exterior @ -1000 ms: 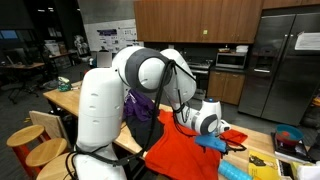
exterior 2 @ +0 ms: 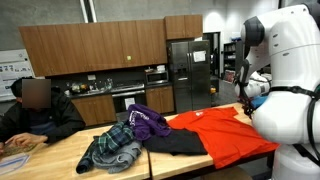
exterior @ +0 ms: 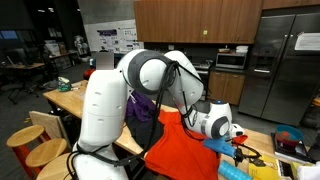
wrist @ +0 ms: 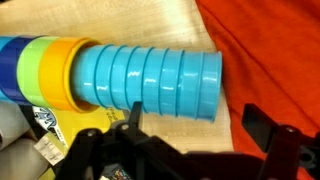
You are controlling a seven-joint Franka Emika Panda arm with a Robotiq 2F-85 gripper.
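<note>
In the wrist view a light-blue ribbed cylinder (wrist: pixel 165 82) lies on the table, with yellow, green and blue bands on its left end. It also shows at the front right in exterior view 1, as a blue tube (exterior: pixel 232 172). My gripper is over the table near it, its two black fingers wide apart and no object held between them. The cylinder's right end shows just beyond the gap. A red cloth (wrist: pixel 262 60) lies close to that end. From the side, my gripper (exterior: pixel 246 153) appears above and behind the tube.
Yellow items (exterior: pixel 264 167) lie right of the tube, with a blue bowl (exterior: pixel 288 134) farther back. Dark and purple clothes (exterior 2: pixel 148 122) cover part of the table's other end. A person (exterior 2: pixel 38 112) sits there. Much of the middle is spread with red cloth.
Over the last second my arm and gripper have shifted a little to the right in exterior view 1. The blue tube and the red cloth appear to stay in place.
</note>
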